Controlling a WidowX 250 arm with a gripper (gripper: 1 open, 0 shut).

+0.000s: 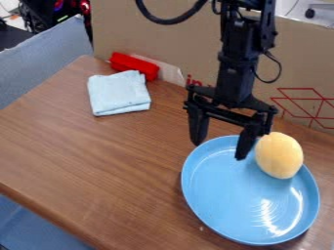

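Observation:
My black gripper (220, 146) stands open, its fingertips above the upper left part of a light blue plate (235, 205). A yellow oval object (279, 155) rests on the right side of that plate, just right of the gripper's right finger. Nothing shows between the fingers.
A folded pale cloth (117, 93) lies at the back left, with a red object (133, 64) behind it. A cardboard panel (170, 39) backs the table. The wooden table's left and middle area (92, 166) is clear.

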